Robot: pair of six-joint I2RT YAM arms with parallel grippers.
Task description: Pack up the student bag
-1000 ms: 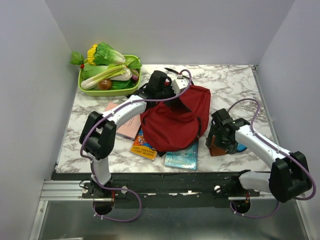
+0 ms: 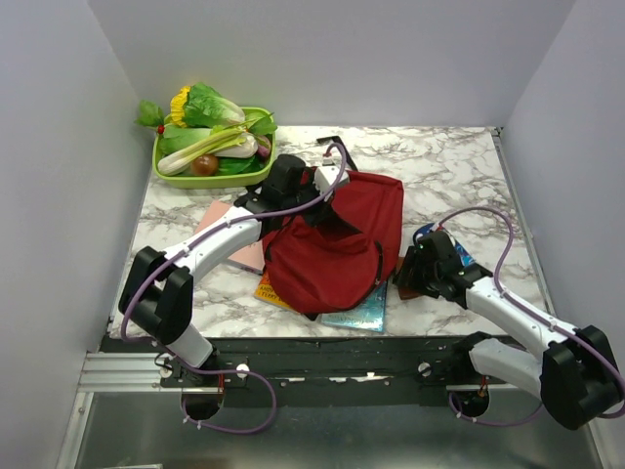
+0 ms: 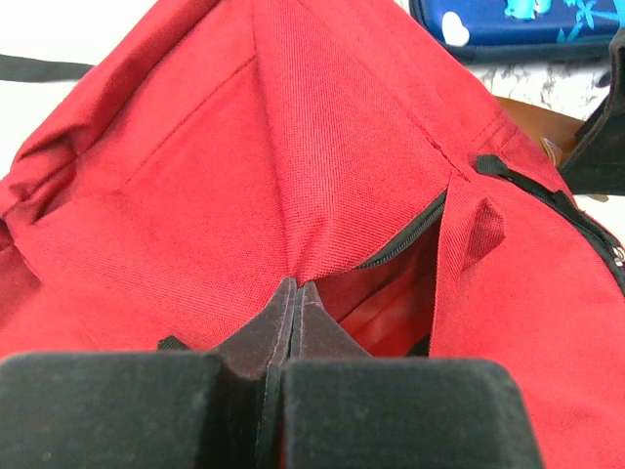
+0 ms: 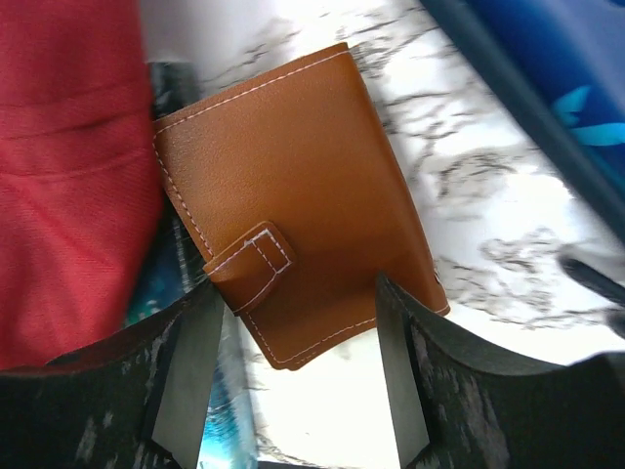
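Observation:
The red bag [image 2: 327,264] lies mid-table, its zipped opening visible in the left wrist view. My left gripper is shut on or against its red fabric near the zip; whether fabric is pinched cannot be told. A brown leather wallet [image 4: 293,186] lies beside the bag, with my right gripper over it, fingers apart, one at the flap and one at the right edge. A blue case [image 4: 547,59] is right of it. Books lie partly under and around the bag: pink [image 2: 244,254], orange [image 2: 269,293], blue [image 2: 354,319].
A green basket of vegetables [image 2: 210,176] fills the back left. Bare marble [image 2: 449,166] is at the back right. Walls enclose the table on the sides and back.
My left arm has moved toward the front and left, the bag shifting left with it. My right gripper has shifted over the wallet toward the bag.

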